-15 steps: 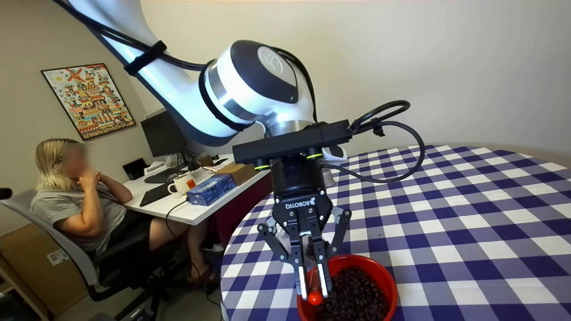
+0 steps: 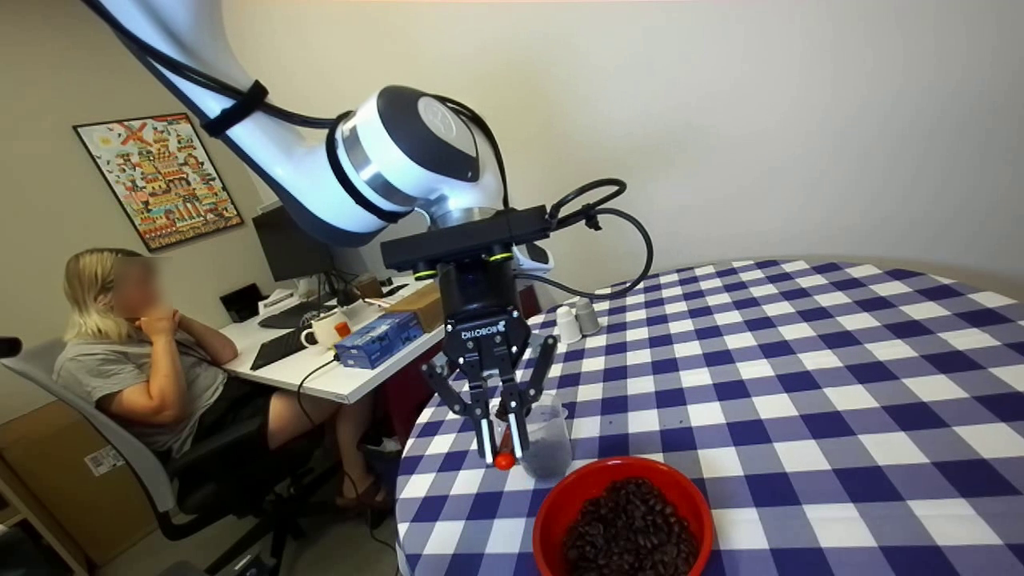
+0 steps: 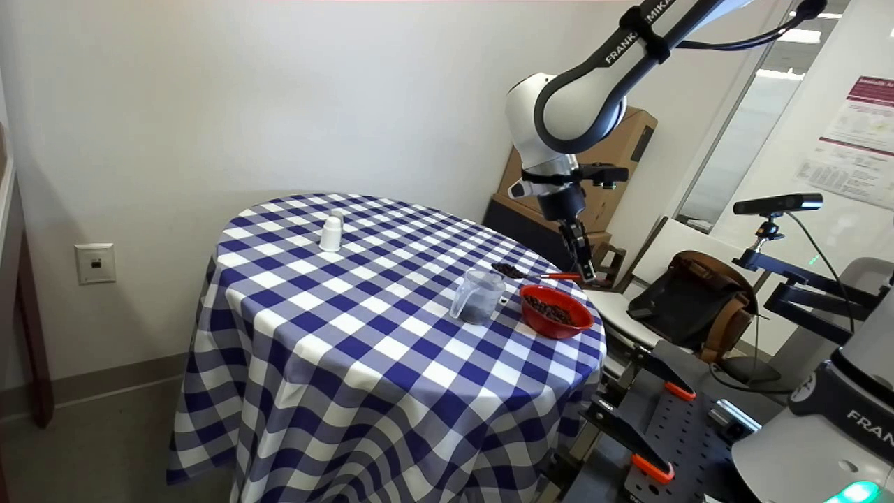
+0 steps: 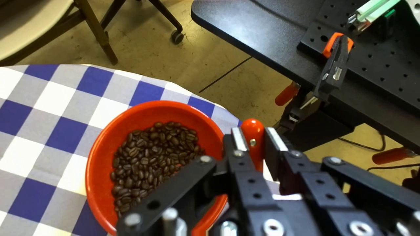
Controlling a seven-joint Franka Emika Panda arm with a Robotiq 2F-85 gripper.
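Observation:
My gripper (image 2: 504, 456) is shut on the red handle of a scoop, whose rounded end (image 4: 252, 127) shows between the fingers in the wrist view. In exterior view 2 the red handle (image 3: 559, 276) runs leftward from the gripper to a scoop head heaped with dark beans (image 3: 508, 270), held in the air. A red bowl (image 2: 547, 528) of coffee beans (image 4: 153, 157) sits near the table edge, beside and below the gripper. Next to it stands a clear measuring cup (image 3: 478, 297), partly behind the gripper in exterior view 1. The wrist view does not show the scoop head.
A white cup-like object (image 3: 331, 235) stands far back on the checkered tablecloth (image 3: 377, 276). Much of the table is clear. A black bench (image 4: 252, 27) with clamps lies beyond the table edge, and a person sits at the desk (image 2: 336, 382) at left.
The gripper has moved left and away from exterior view 1's camera, off the front of the red bowl toward the measuring cup, with the scoop handle still between its fingers.

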